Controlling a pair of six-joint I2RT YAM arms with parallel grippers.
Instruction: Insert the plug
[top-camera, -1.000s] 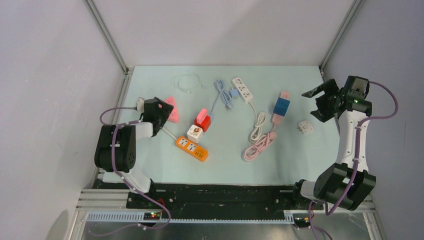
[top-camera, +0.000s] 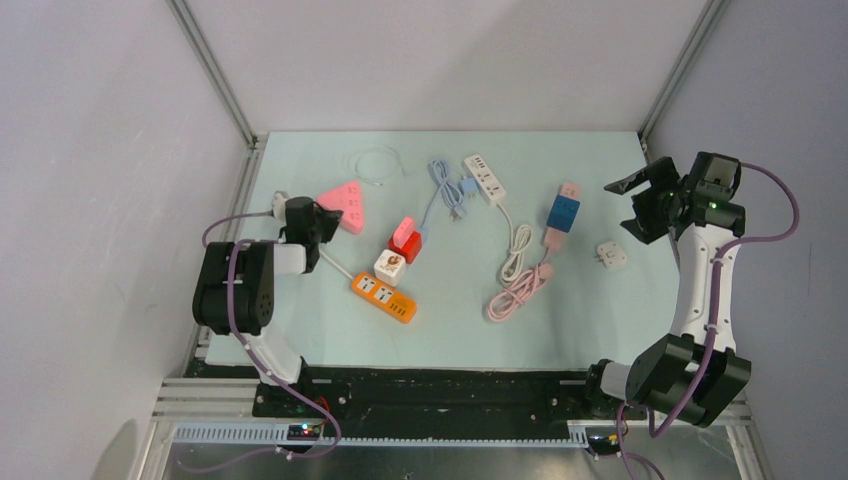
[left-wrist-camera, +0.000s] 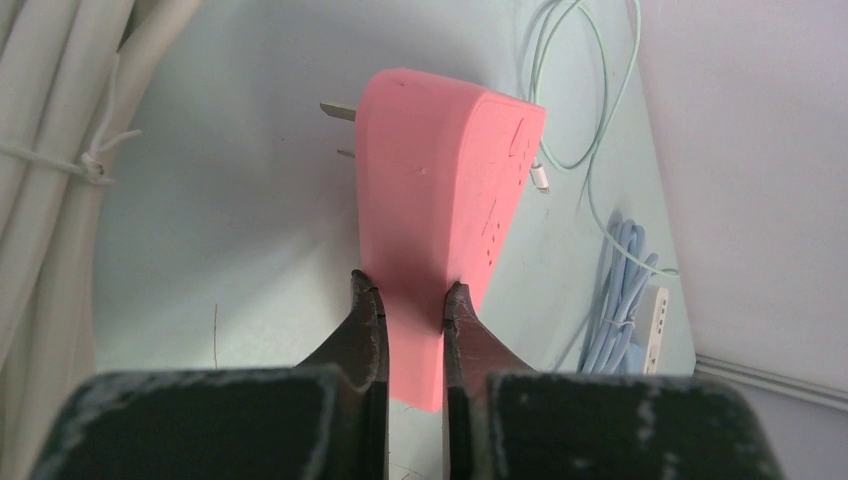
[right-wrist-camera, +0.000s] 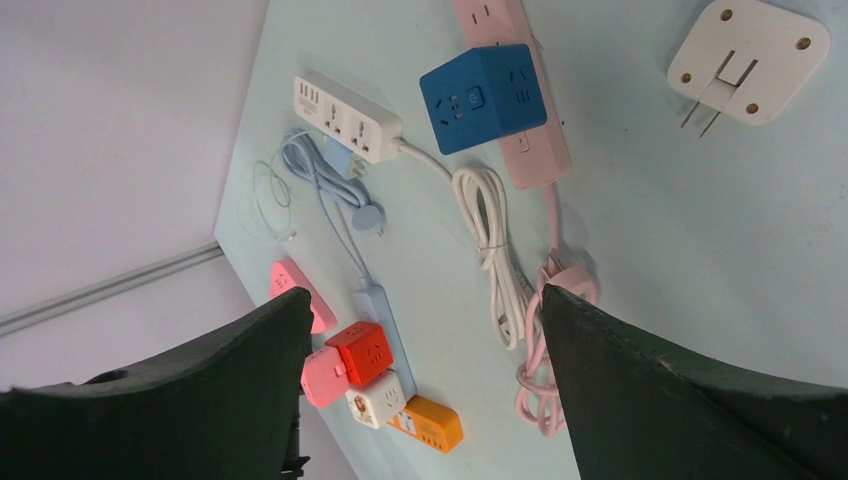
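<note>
A pink triangular plug adapter (left-wrist-camera: 410, 180) fills the middle of the left wrist view, its metal prongs (left-wrist-camera: 338, 110) pointing to the left. My left gripper is shut on one end of it, with a finger on each side. From above, the pink adapter (top-camera: 345, 205) appears at the back left, just past the left gripper's tips. Off to the right, clear of the objects, my right gripper (top-camera: 628, 207) is open with nothing between its fingers. Power strips lie on the table: orange (top-camera: 385, 298), white (top-camera: 485, 180) and pink (top-camera: 554, 240).
Near the orange strip sit a white cube (top-camera: 390, 266) and a red block (top-camera: 405, 246) bearing a pink piece. A blue cube (right-wrist-camera: 485, 98) sits on the pink strip. Farther right lies a white adapter (right-wrist-camera: 750, 60). Coiled cords cover part of the middle; the front table is largely bare.
Over the last second the left gripper has shifted slightly and turned, uncovering more of the pink adapter in the top view. The right arm has barely moved.
</note>
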